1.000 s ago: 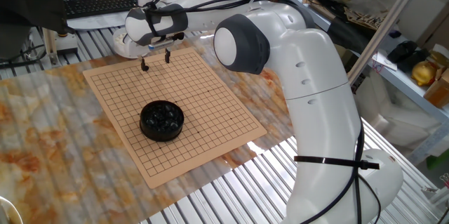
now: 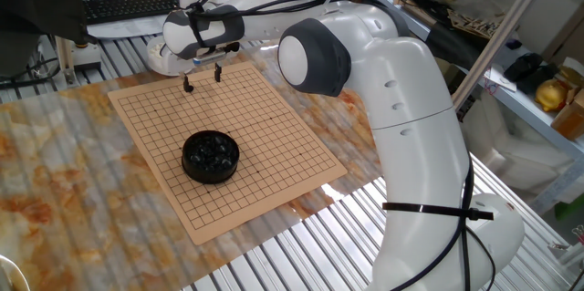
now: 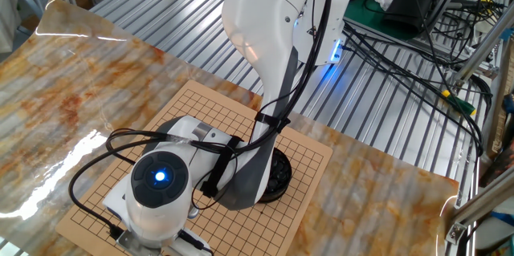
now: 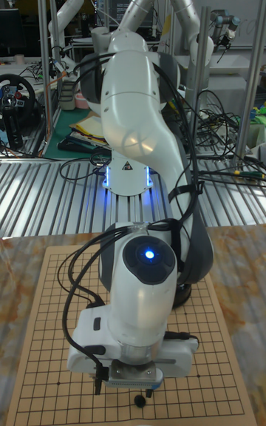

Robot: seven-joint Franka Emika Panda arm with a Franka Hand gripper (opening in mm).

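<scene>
The tan grid board (image 2: 290,150) lies flat on the table, and a round black bowl (image 2: 211,171) filled with black stones (image 2: 214,151) stands on it. Over the board's far edge in exterior view 1, my gripper (image 2: 203,79) is open, its two dark fingers spread apart with nothing visible between them. Exterior view 3 shows a single black stone (image 4: 140,401) on the board, close to one fingertip; whether they touch is unclear. My wrist hides the fingers in exterior view 2, where the arm partly covers the bowl (image 3: 279,177).
A marble-patterned sheet (image 2: 64,163) surrounds the board, with clear room left of it. A keyboard (image 2: 130,5) lies beyond the far edge. Behind the arm base, cables (image 3: 418,63) clutter the ribbed metal table (image 3: 377,128).
</scene>
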